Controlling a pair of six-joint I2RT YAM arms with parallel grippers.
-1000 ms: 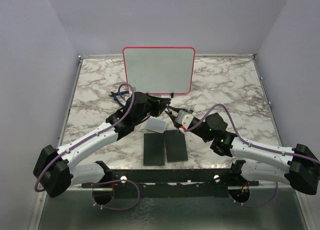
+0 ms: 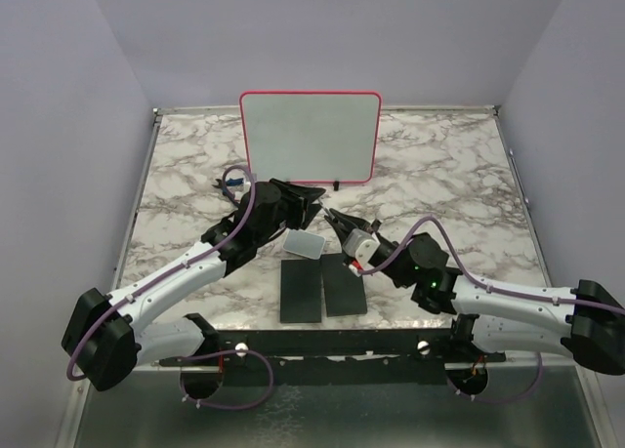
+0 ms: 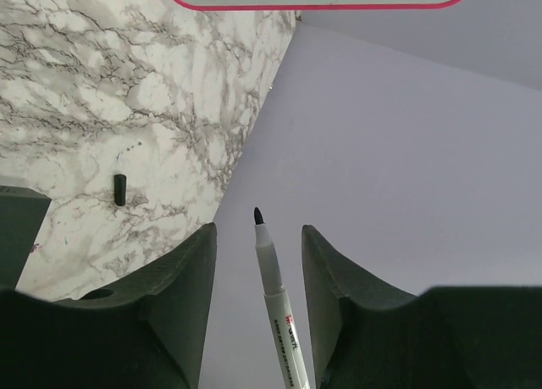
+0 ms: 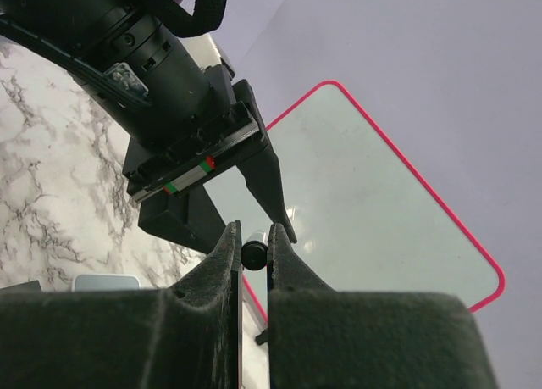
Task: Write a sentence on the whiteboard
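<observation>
In the top view the whiteboard (image 2: pixel 312 136), a pale panel with a pink frame, stands at the back. A white marker (image 3: pixel 282 321) with its black tip bare runs between the parted fingers of my left gripper, which is open around it. Its dark round rear end (image 4: pixel 254 255) shows between the fingertips of my right gripper, shut on it. Both grippers meet just in front of the board's lower edge in the top view. A small black cylinder (image 3: pixel 119 190) is on the marble table; whether it is the marker's cap is unclear.
Two black pads (image 2: pixel 301 292) lie at the front middle, with a pale tray (image 2: pixel 304 243) behind them. Something blue (image 2: pixel 231 183) lies left of the board, partly behind the left arm. The marble table (image 2: pixel 449 175) is bare on the right.
In the top view the left gripper has shifted slightly left. The right wrist has moved a little toward the front. The board and pads have stayed put.
</observation>
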